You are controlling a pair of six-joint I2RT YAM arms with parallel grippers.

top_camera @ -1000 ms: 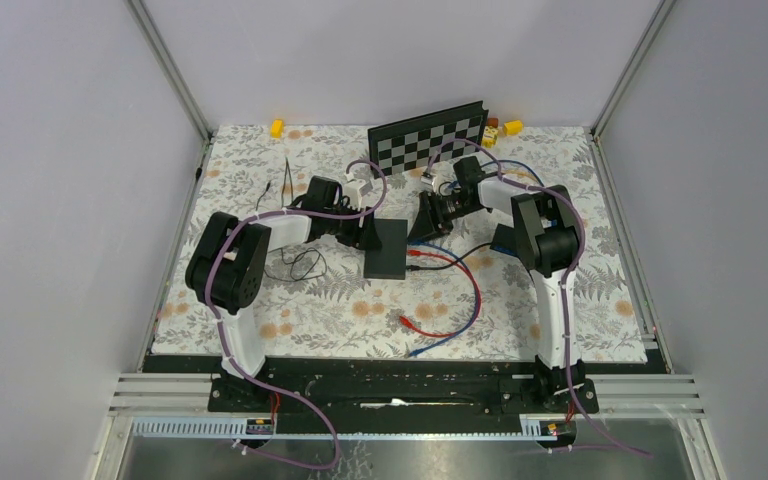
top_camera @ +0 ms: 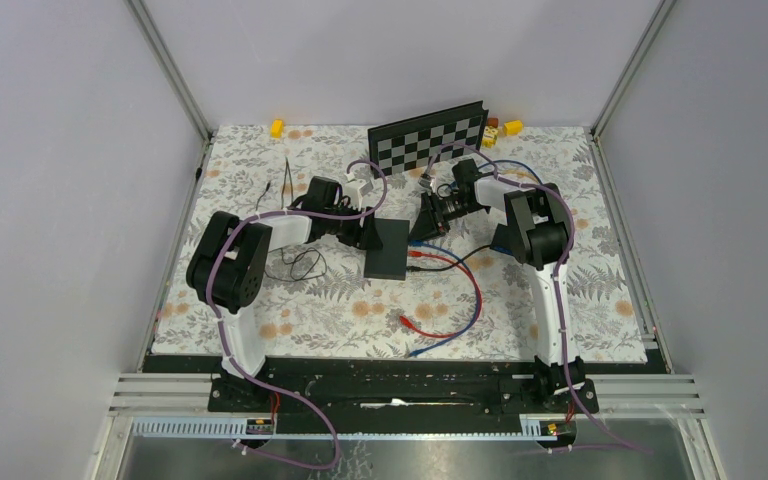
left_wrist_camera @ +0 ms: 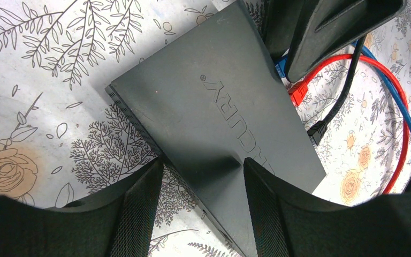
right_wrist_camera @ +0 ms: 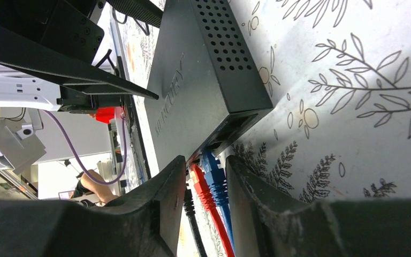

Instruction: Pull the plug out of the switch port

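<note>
The black switch box [top_camera: 386, 260] [left_wrist_camera: 192, 107] [right_wrist_camera: 182, 118] lies on the patterned mat. My left gripper [top_camera: 366, 230] is shut on the box, one finger over its top, one at its edge. On the port side, blue [right_wrist_camera: 212, 174], red [right_wrist_camera: 199, 182] and black [left_wrist_camera: 317, 133] cable plugs sit along the box. My right gripper [top_camera: 422, 228] is part open at the blue plug, one fingertip either side of it; whether they touch it is unclear.
A checkered board [top_camera: 425, 138] stands at the back with yellow pieces [top_camera: 512, 128] beside it. Thin wires [top_camera: 300, 268] lie left of the box. Loose cable ends lie on the clear front part of the mat.
The right arm has shifted very slightly around the blue plug. The left arm and box look unchanged.
</note>
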